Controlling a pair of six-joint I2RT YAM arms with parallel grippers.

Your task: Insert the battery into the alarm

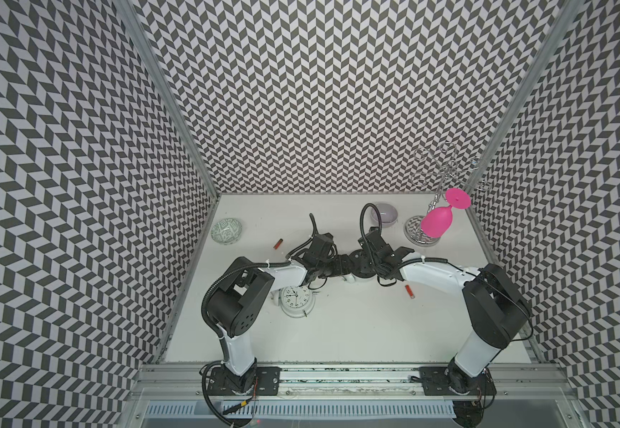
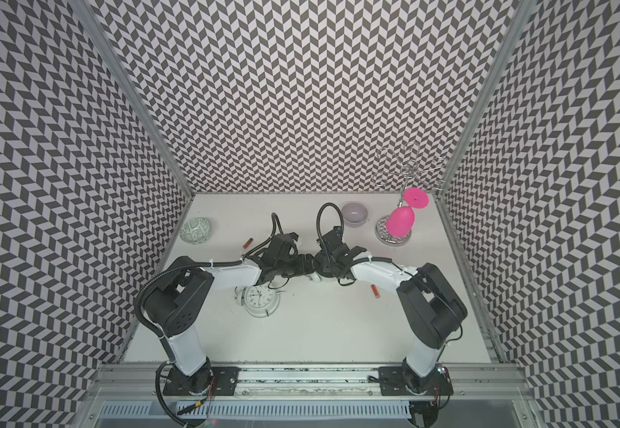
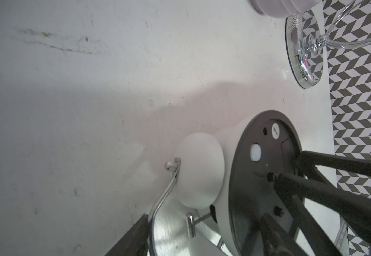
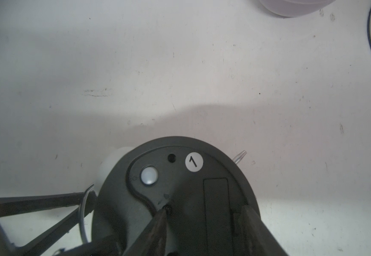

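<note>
An alarm clock lies with its black back (image 4: 185,179) up between my grippers, battery cover (image 4: 216,200) closed. In the left wrist view my left gripper stands open around the clock's bell (image 3: 198,170) side. In the right wrist view my right gripper is open over the back, its fingertips by the battery cover. Two small red batteries (image 1: 278,244) (image 1: 409,291) lie on the table, one on each side.
A second clock (image 1: 295,298) lies face up at front left. A lilac bowl (image 1: 383,214), a chrome stand (image 1: 421,232) with a pink wine glass hanging upside down (image 1: 438,221) and a pale green bowl (image 1: 225,229) stand toward the back and sides. The front right is clear.
</note>
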